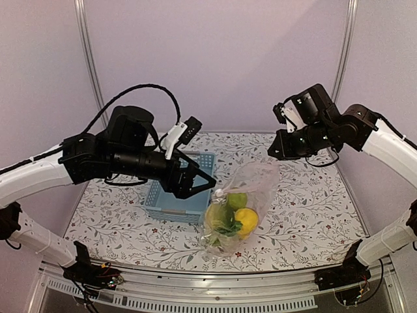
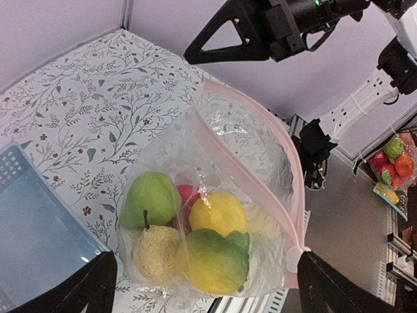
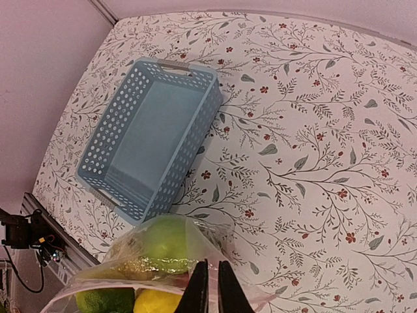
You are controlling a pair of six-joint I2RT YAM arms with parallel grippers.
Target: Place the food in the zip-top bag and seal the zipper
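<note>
A clear zip bag with a pink zipper (image 1: pixel 254 176) stands on the table, holding a green fruit (image 2: pixel 148 199), a yellow fruit (image 2: pixel 217 212), a leafy item (image 2: pixel 212 261), a pale round item (image 2: pixel 156 254) and something red. My left gripper (image 1: pixel 199 186) is open at the zipper's left end, its fingers spread in the left wrist view. My right gripper (image 1: pixel 277 153) is shut on the bag's upper right end, holding it raised; in the right wrist view its fingertips are close together over the bag.
A blue plastic basket (image 3: pixel 146 124), empty, lies left of and behind the bag (image 1: pixel 228 241). The patterned table (image 1: pixel 313 215) is clear on the right. The table's front rail is just below the bag.
</note>
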